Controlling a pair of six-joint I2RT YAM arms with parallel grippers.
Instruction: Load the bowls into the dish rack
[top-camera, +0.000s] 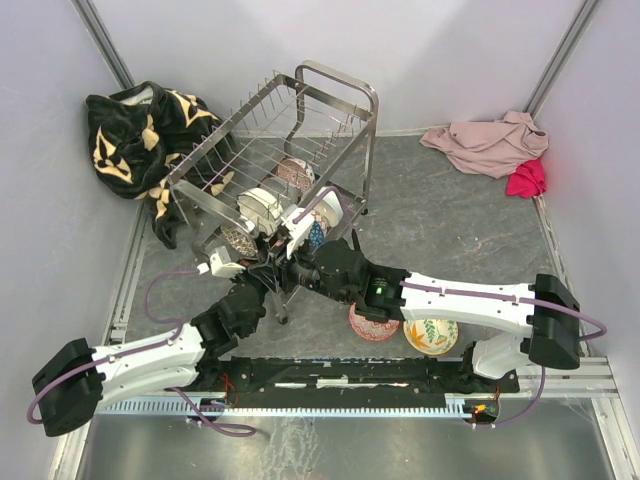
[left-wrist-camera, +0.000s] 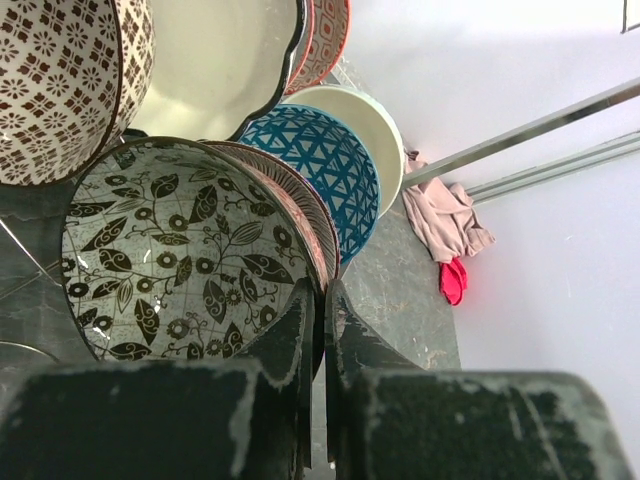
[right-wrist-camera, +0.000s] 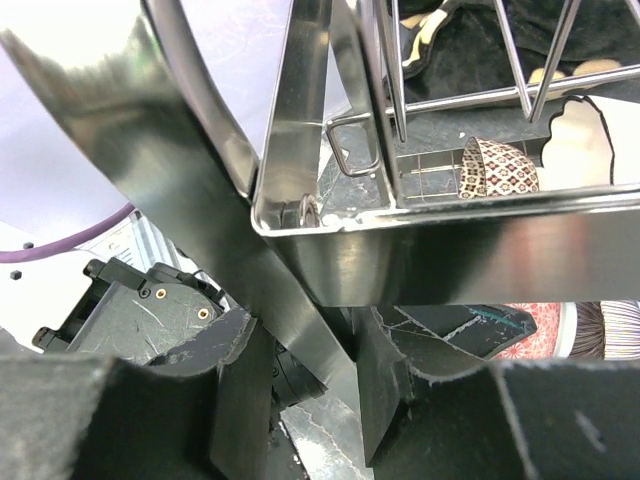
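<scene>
In the left wrist view, my left gripper is shut on the right rim of a floral-patterned bowl (left-wrist-camera: 180, 250), beside a blue bowl (left-wrist-camera: 350, 190), a white bowl and a brown-patterned bowl (left-wrist-camera: 45, 80) in the dish rack (top-camera: 250, 112). My right gripper is at the rack's front metal frame (right-wrist-camera: 450, 260), with a steel strip running down between its fingers; whether it grips the strip is unclear. In the top view both grippers meet at the rack's front, partly hiding each other.
Two bowls, a red one (top-camera: 370, 325) and a floral one (top-camera: 432, 337), lie at the front right. A dark patterned cloth (top-camera: 140, 140) is at the left, pink cloths (top-camera: 490, 145) at the back right. Floor between the rack and the pink cloths is clear.
</scene>
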